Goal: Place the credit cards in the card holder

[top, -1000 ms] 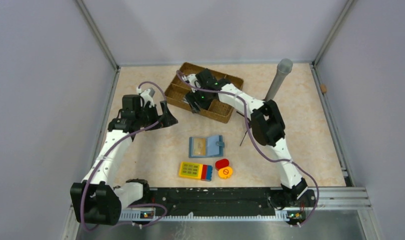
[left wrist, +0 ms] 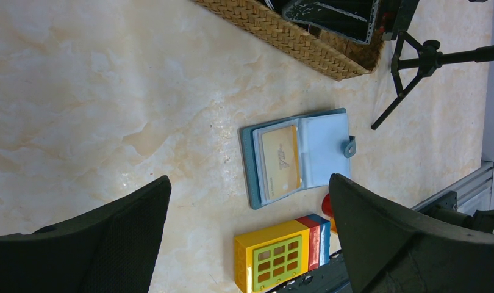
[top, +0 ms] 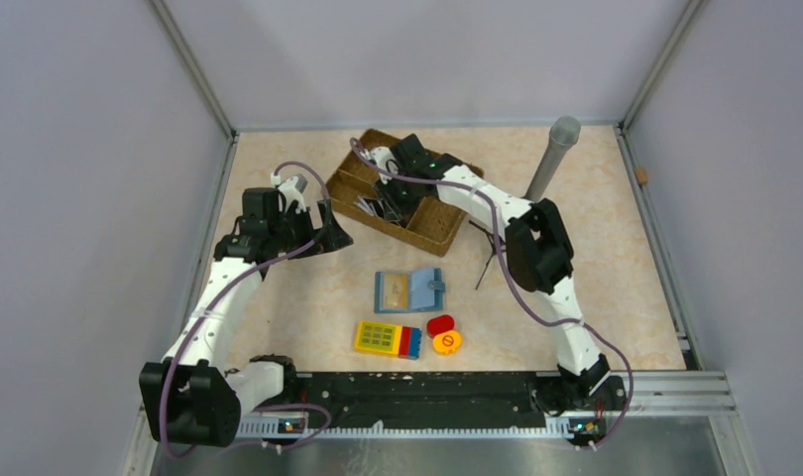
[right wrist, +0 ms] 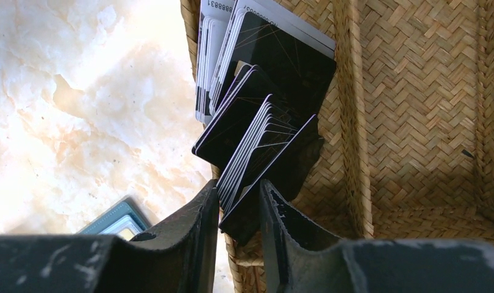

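The blue card holder (top: 409, 291) lies unfolded mid-table, with a gold card (left wrist: 281, 160) in its clear left pocket. Black and grey credit cards (right wrist: 281, 67) lean in a woven basket (right wrist: 354, 110); several are fanned, and a dark one (right wrist: 275, 174) slants at the front. My right gripper reaches in over the near wall. Its fingertips are apart, with the lower corners of the fanned cards in the gap; no firm grip shows. To the left of the basket, my left gripper (top: 333, 238) hovers open above bare table, nothing between its fingers.
A yellow toy phone (top: 386, 338) and red and orange pieces (top: 442, 335) sit in front of the holder. A small black tripod (left wrist: 422, 61) stands right of the basket, beneath a grey microphone (top: 554, 154). Table left of the holder is clear.
My right gripper has shifted slightly right and away from the basket's near wall, leaving more of the cards showing. The basket has moved very slightly. The left arm and holder are unmoved.
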